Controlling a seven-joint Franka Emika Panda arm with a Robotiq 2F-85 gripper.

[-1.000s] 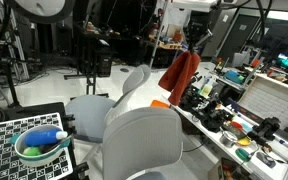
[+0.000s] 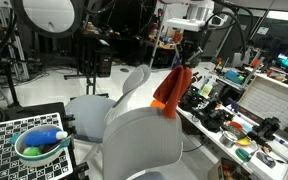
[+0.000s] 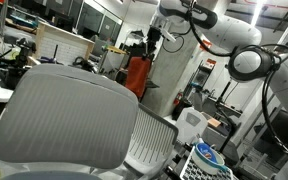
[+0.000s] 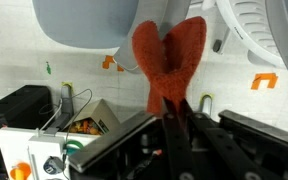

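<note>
A red cloth (image 2: 174,88) hangs down from my gripper (image 2: 189,58), which is shut on its upper end. In exterior view 1 its lower end reaches the top edge of the near grey chair's backrest (image 2: 142,140); whether they touch I cannot tell. From the other side, the cloth (image 3: 138,75) hangs beyond the chairs, below the gripper (image 3: 147,52). The wrist view has the bunched cloth (image 4: 171,58) stretching away from the gripper and covering the fingertips in part.
A second chair (image 3: 152,138) faces away from the near one. A bowl (image 2: 42,145) with a blue item stands on a black-and-white grid table (image 2: 4,155). Tools and boxes crowd a bench (image 2: 249,130) on the right. Orange tape marks (image 4: 264,80) lie on the pale floor.
My gripper and the red cloth have moved down and slightly left in exterior view 1, bringing the cloth's lower end to the near chair's top edge. The chairs and bowl stay put.
</note>
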